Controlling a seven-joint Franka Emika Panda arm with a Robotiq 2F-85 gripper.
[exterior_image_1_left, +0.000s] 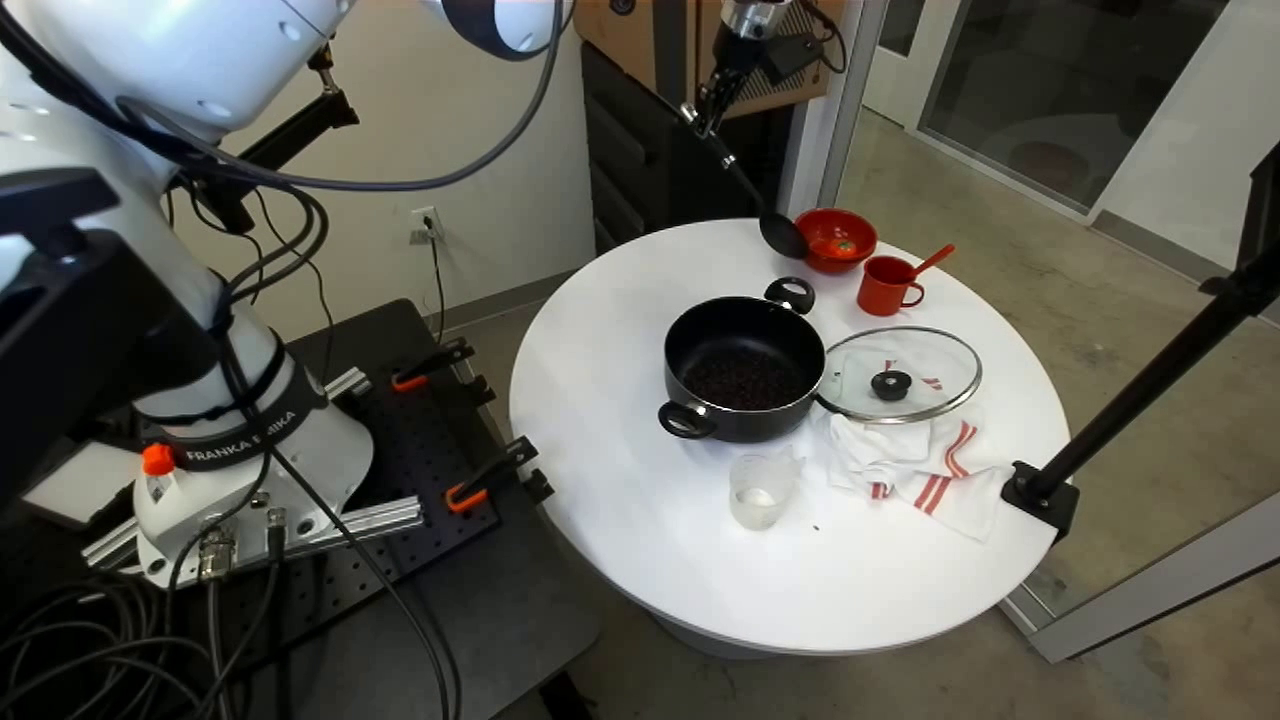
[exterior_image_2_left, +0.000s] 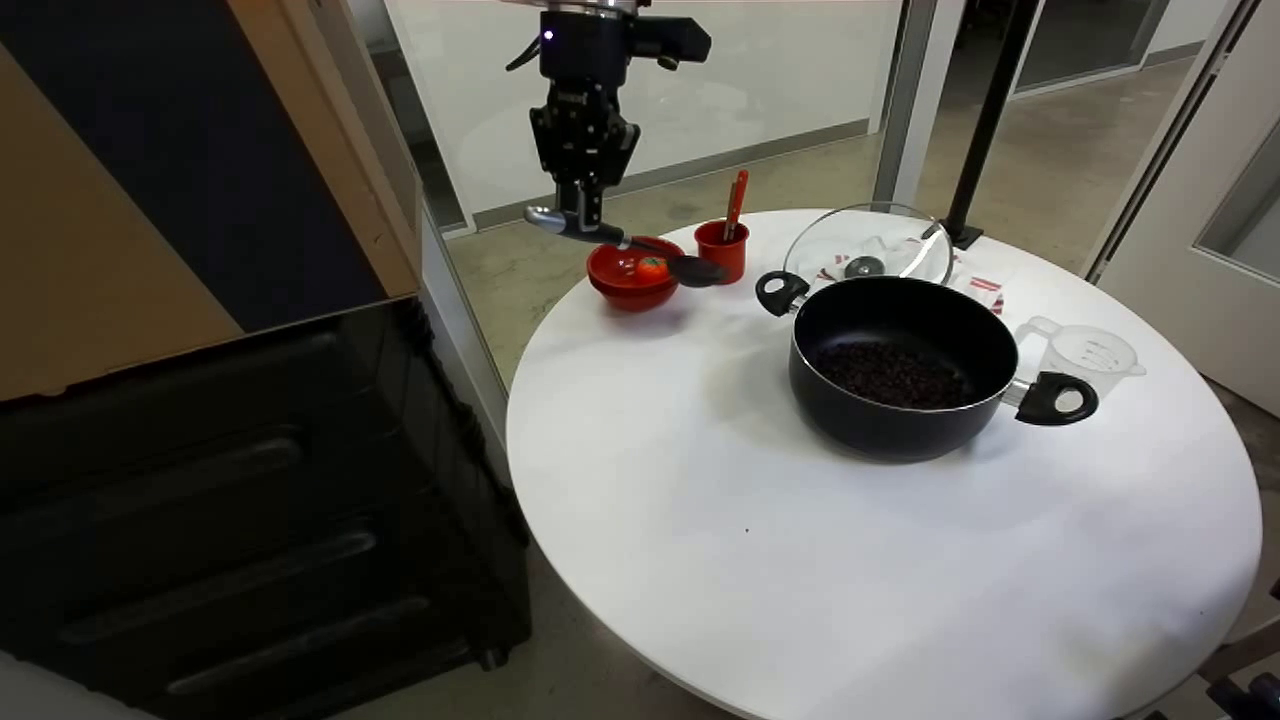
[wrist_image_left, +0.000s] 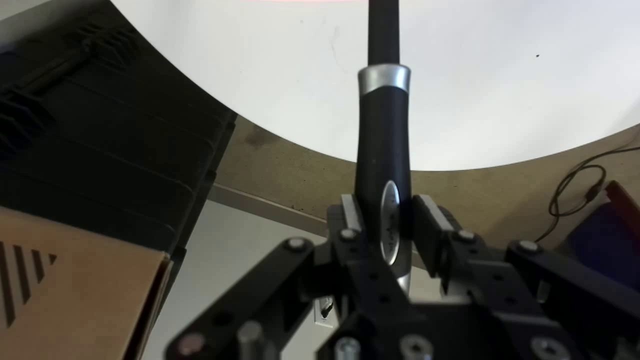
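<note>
A black spoon (exterior_image_1_left: 783, 235) with a dark grey, silver-trimmed handle is held by my gripper, which is shut on that handle. In exterior view 2 the gripper (exterior_image_2_left: 587, 216) hangs above the far left side of the table, and the spoon's head (exterior_image_2_left: 696, 271) points down to the right, in front of a red bowl (exterior_image_2_left: 626, 294). A tomato (exterior_image_2_left: 651, 270) is in the bowl. The black pot (exterior_image_2_left: 900, 414) stands on the table with dark beans (exterior_image_2_left: 894, 374) at its bottom. The spoon's head lies outside the wrist view.
Near the bowl stands a red mug (exterior_image_1_left: 884, 288) with a red-handled utensil in it. A glass lid (exterior_image_1_left: 890, 386) rests on a striped towel (exterior_image_1_left: 948, 474) beside the pot. A clear measuring cup (exterior_image_1_left: 758, 492) is close by. The table's left side is bare.
</note>
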